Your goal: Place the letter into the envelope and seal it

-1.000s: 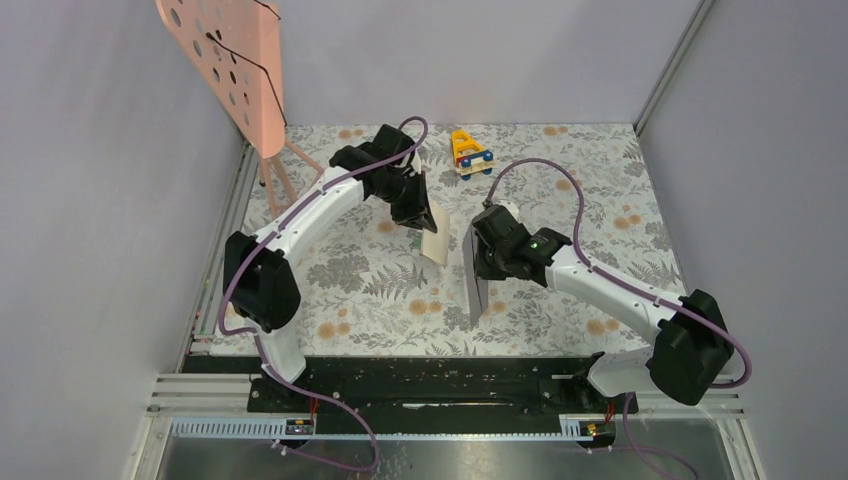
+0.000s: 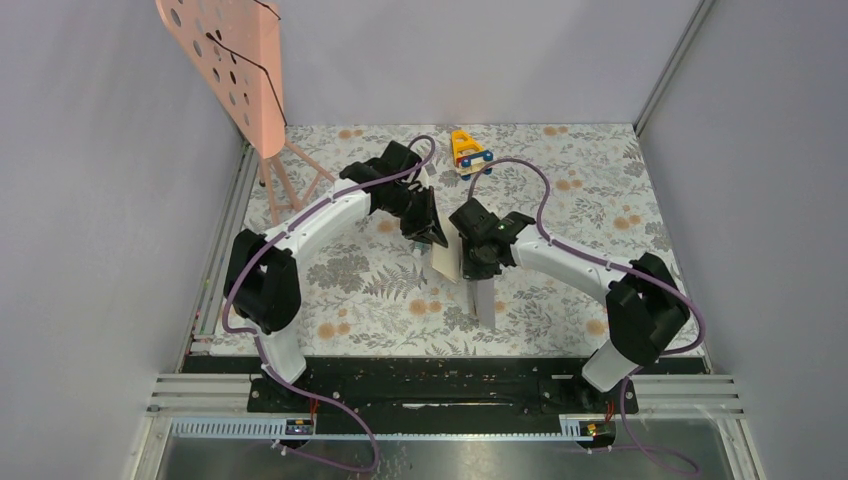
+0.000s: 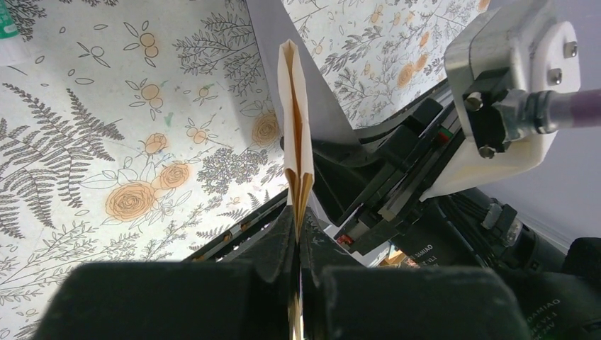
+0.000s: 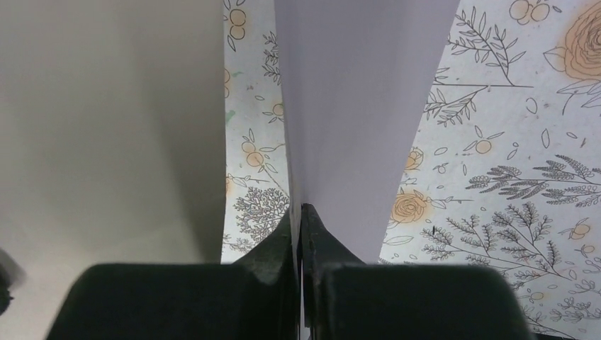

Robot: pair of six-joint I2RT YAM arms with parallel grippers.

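Observation:
My left gripper is shut on a folded cream paper point(image 3: 295, 117), whose layers show edge-on. A flat, pale lilac-grey paper point(image 4: 361, 85) is pinched in my right gripper, also shut. Which of the two is the letter and which the envelope, I cannot tell. In the top view the cream paper point(image 2: 445, 262) hangs just left of the lilac-grey paper point(image 2: 486, 303), both around the table's middle. The cream paper point(image 4: 106, 142) fills the left of the right wrist view, with a strip of table visible between the two.
A green-labelled white tube point(image 3: 8, 32) rests on the table left of the papers. A yellow and blue toy point(image 2: 470, 156) stands at the back, and a pink perforated board point(image 2: 235, 70) at the back left. The floral table point(image 2: 590, 200) is clear at the right.
My right gripper has moved left. The left gripper has come slightly right and toward the front, so the papers are closer together.

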